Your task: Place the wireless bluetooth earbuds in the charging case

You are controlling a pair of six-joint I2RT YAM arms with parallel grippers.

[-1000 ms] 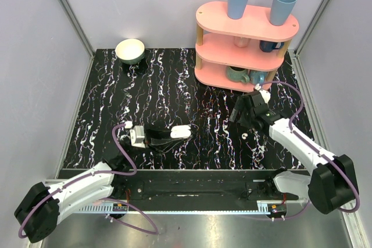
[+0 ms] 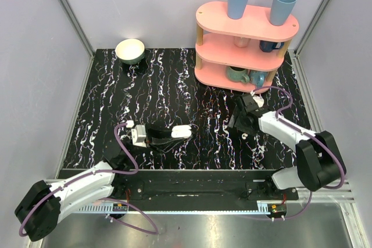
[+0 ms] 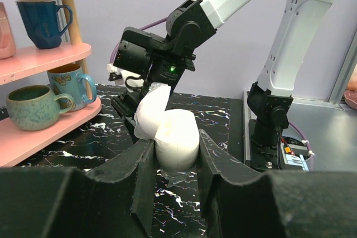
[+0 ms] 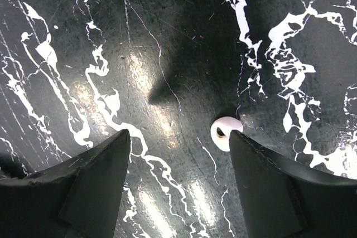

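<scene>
The white charging case (image 2: 181,132), lid raised in the left wrist view (image 3: 176,140), is held by my left gripper, shut on it above the table's left-centre front. My right gripper hangs over the black marble table, part open, its fingers either side of bare surface and beside a small white earbud (image 4: 226,133) lying there; in the top view this earbud (image 2: 244,136) sits just below that gripper.
A pink three-tier shelf (image 2: 238,56) with mugs and blue cups stands at the back right. A cream bowl (image 2: 130,49) is at the back left. The middle of the table is clear.
My right arm has moved down and toward the table's front, nearer the earbud. The left arm with the case is nearly still.
</scene>
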